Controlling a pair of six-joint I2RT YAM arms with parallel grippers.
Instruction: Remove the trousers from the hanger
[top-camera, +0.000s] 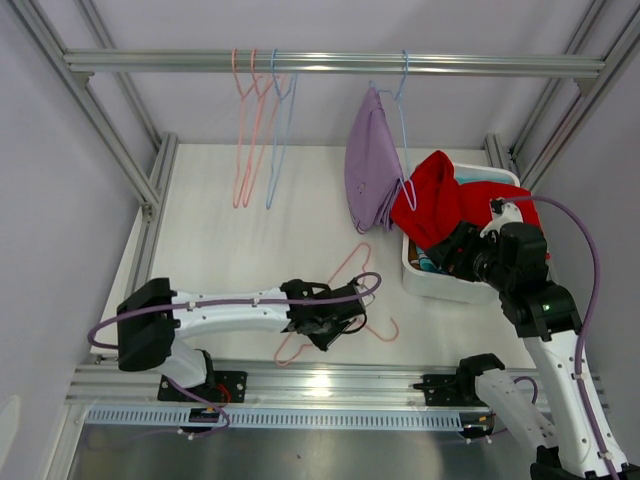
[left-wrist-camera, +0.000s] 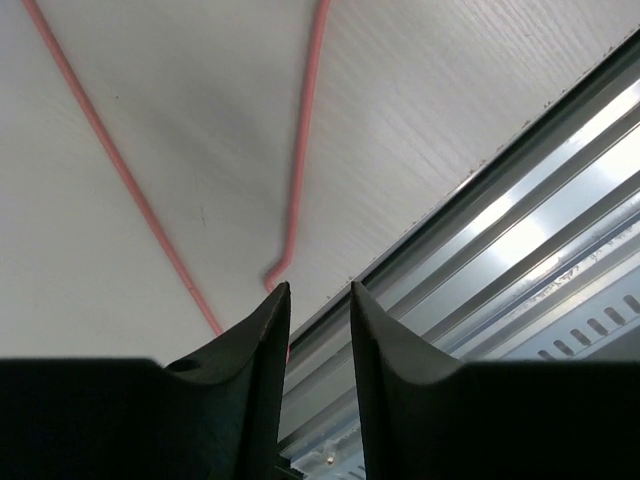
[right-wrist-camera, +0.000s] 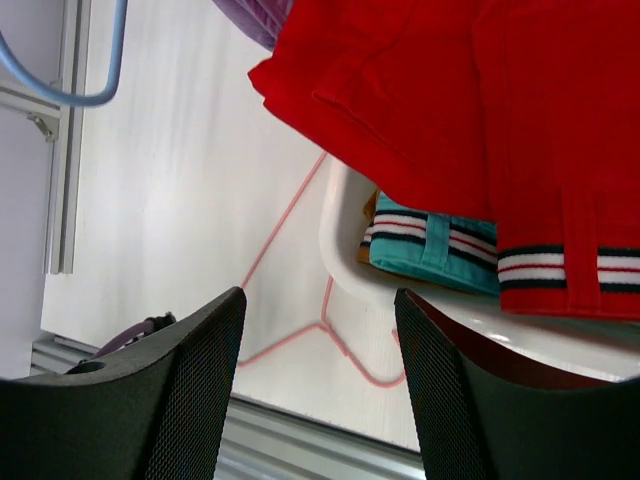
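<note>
Purple trousers (top-camera: 371, 160) hang from a blue hanger (top-camera: 405, 140) on the rail, at the left of the white bin. My left gripper (top-camera: 340, 325) is low over a pink hanger (left-wrist-camera: 295, 180) lying on the floor, its fingers part open with nothing visible between them. My right gripper (top-camera: 460, 250) is over red clothing (right-wrist-camera: 400, 100) in the bin, fingers apart and empty. The blue hanger's lower end and a bit of the purple cloth show at the top left of the right wrist view.
A white bin (top-camera: 445, 290) holds red and teal clothes at the right. Empty pink and blue hangers (top-camera: 262, 140) hang on the rail (top-camera: 330, 62). The floor's left half is clear toward the back; a metal profile runs along the front edge.
</note>
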